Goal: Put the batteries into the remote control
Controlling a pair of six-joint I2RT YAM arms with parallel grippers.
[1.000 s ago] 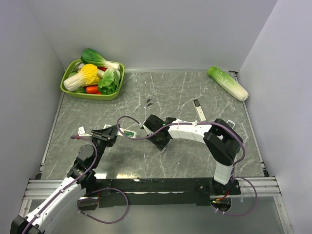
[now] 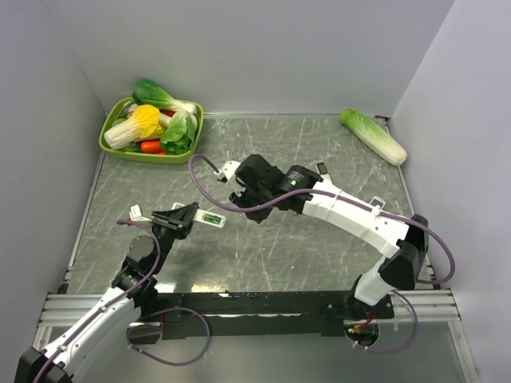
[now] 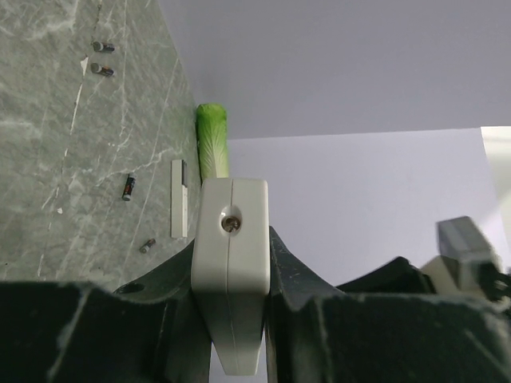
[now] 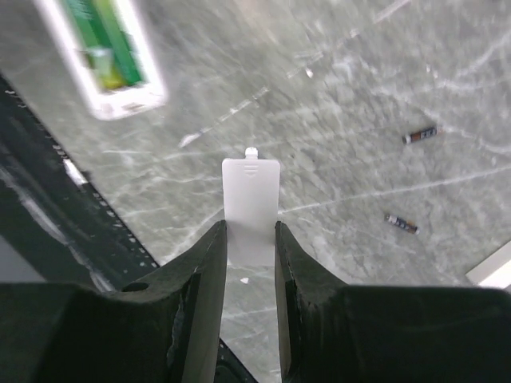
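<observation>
My left gripper point(image 2: 192, 214) is shut on the white remote control point(image 2: 211, 219), whose green battery bay faces up. In the left wrist view the remote's white end point(image 3: 231, 271) stands between the fingers. My right gripper is shut on a small white cover point(image 4: 251, 199) with a tab at its far end, held above the table. The remote's open bay point(image 4: 120, 56) shows at the upper left of the right wrist view, apart from the cover. Loose batteries lie on the table: one battery point(image 4: 421, 135), another battery point(image 4: 401, 223), and a pair beyond, including this battery point(image 3: 102, 69).
A green basket point(image 2: 152, 157) of vegetables stands at the back left, a cabbage point(image 2: 374, 136) at the back right. A white bar with a dark end point(image 3: 179, 199) lies on the table. Bare grey table point(image 2: 239, 267) shows in front of the right gripper.
The right arm has risen, its gripper going up and slightly away from the table's front edge. It now hides the battery pair and most of the white bar. The left arm stays put.
</observation>
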